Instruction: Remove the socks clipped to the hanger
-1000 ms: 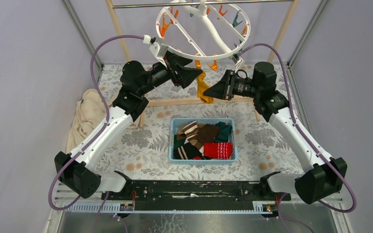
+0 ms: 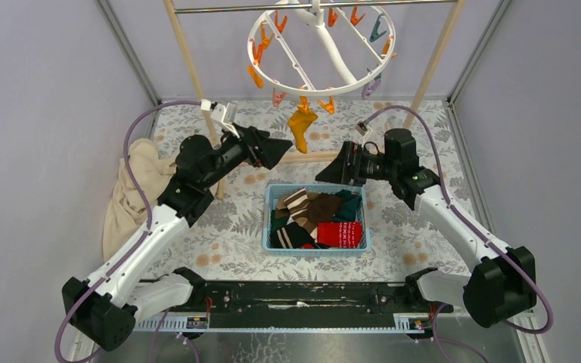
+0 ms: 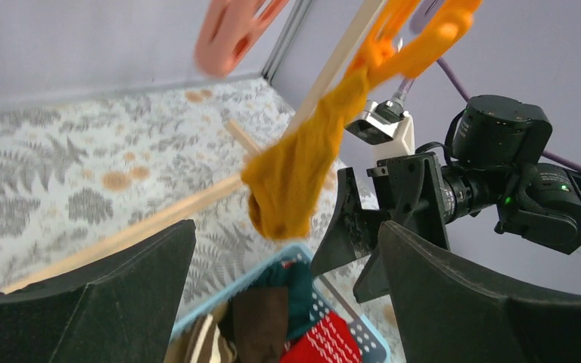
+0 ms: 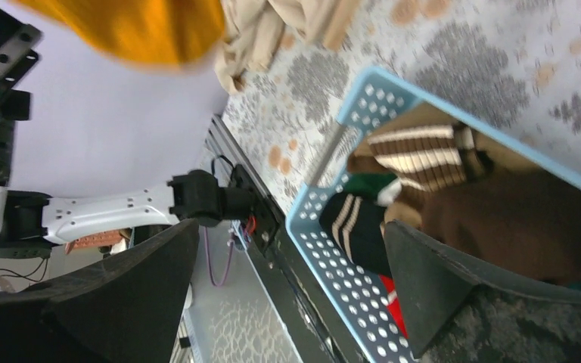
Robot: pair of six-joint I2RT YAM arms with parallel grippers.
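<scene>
A mustard-yellow sock [image 2: 301,130] hangs from an orange clip [image 2: 303,104] on the front rim of the round white hanger [image 2: 251,64]. Left of the sock and slightly lower, my left gripper [image 2: 278,154] is open and holds nothing. In the left wrist view the sock [image 3: 295,170] dangles beyond the fingers, not visibly touched by them. My right gripper [image 2: 328,178] is also open and empty, lower right of the sock. The right wrist view shows a blurred part of the sock [image 4: 147,26] at upper left, clear of the fingers.
Below stands a light-blue basket [image 2: 318,252] containing brown, striped, dark green and red socks. Other hanger clips, such as a teal one [image 2: 377,29], carry no sock. A beige cloth [image 2: 130,189] lies at left. A wooden bar [image 2: 302,157] crosses behind the sock.
The sock was stretched toward the right gripper and now hangs down from its clip. Both grippers have moved lower, the left also leftward. The hanger has shifted slightly.
</scene>
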